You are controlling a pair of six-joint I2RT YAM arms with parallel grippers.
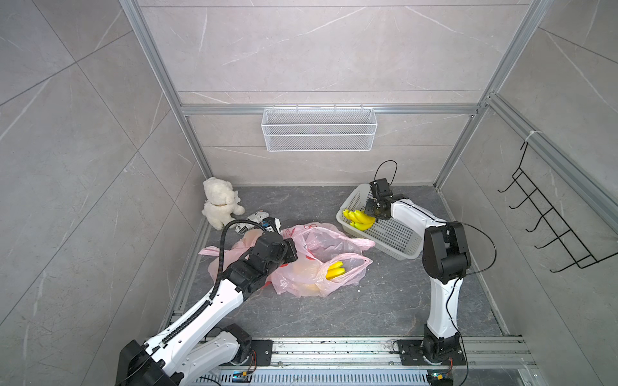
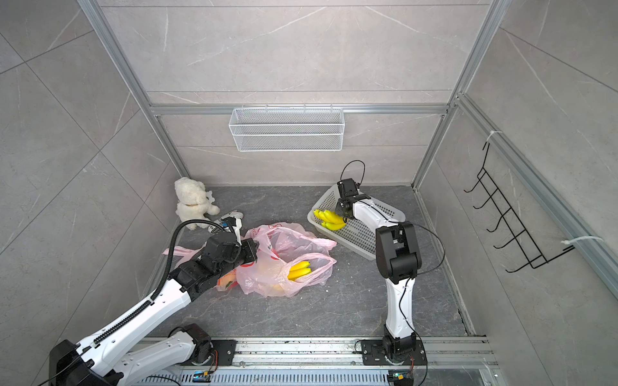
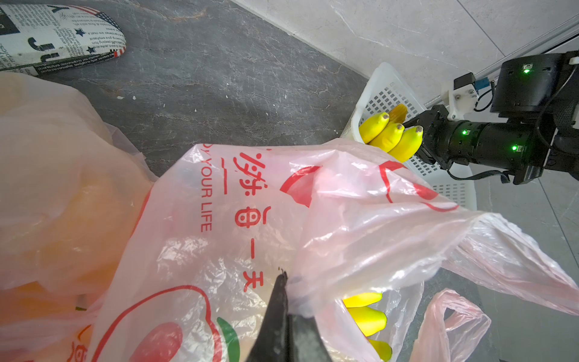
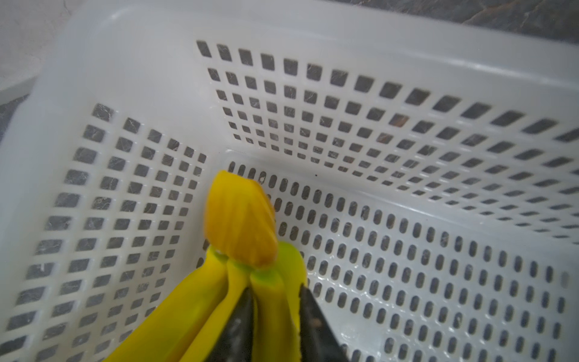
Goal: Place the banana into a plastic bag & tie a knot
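A pink-white plastic bag (image 1: 302, 280) lies on the table with its mouth spread, and yellow bananas (image 1: 335, 270) show inside it. In the left wrist view, my left gripper is shut on a fold of the bag film (image 3: 337, 265). A second bunch of bananas (image 4: 199, 301) rests at one end of the white perforated basket (image 4: 362, 199), its brownish stem end (image 4: 241, 220) uppermost. My right gripper reaches down into that basket. Its two fingers stand apart, one on each side of a banana near the stem; whether they touch it cannot be told.
Another filled plastic bag (image 3: 60, 199) sits to the left of the open one. A white teddy bear (image 1: 220, 202) and a patterned shoe-like item (image 3: 66, 39) are at the back left. Bare table (image 1: 412, 296) lies in front of the basket.
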